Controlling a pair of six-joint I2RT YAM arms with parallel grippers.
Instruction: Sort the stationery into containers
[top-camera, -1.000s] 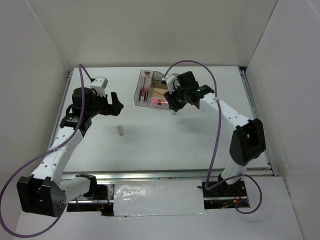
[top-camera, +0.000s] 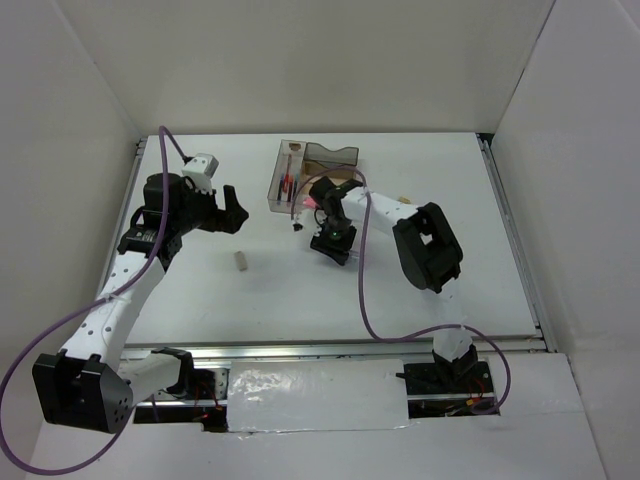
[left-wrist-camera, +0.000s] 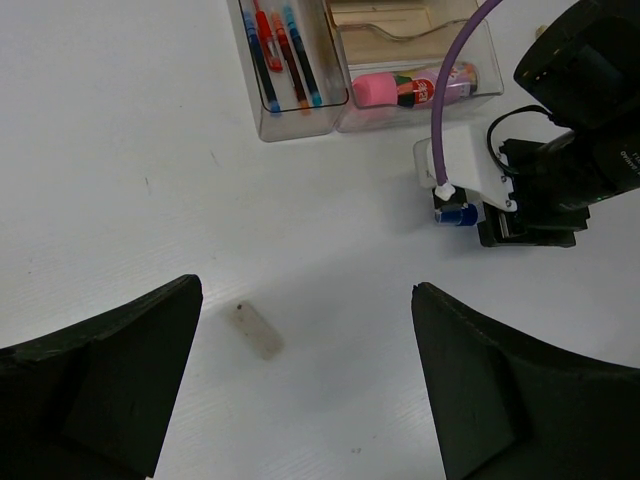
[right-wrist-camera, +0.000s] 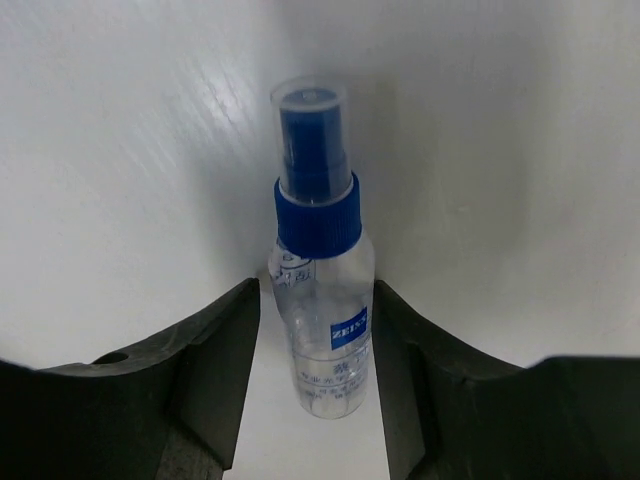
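A clear spray bottle (right-wrist-camera: 322, 300) with a blue collar lies lengthwise between the fingers of my right gripper in the right wrist view. One finger borders its right side; a narrow gap seems to show on the left, so contact is unclear. From the left wrist, the bottle's blue cap (left-wrist-camera: 458, 215) peeks out beneath that gripper, low over the table. My left gripper (top-camera: 236, 210) is open and empty above the left of the table. A small grey block (left-wrist-camera: 254, 330) lies on the table, framed by its fingers. The clear divided organizer (top-camera: 283, 206) stands at the back centre.
The organizer's left compartment holds several pens (left-wrist-camera: 290, 60). A pink-capped bottle (left-wrist-camera: 405, 88) lies in its right front compartment. Something small and yellowish (top-camera: 404, 199) rests behind the right arm. The front and right of the table are clear.
The right gripper has moved from beside the organizer toward the table's front and slightly left. The spray bottle beneath it shifted too. The left arm has stayed still.
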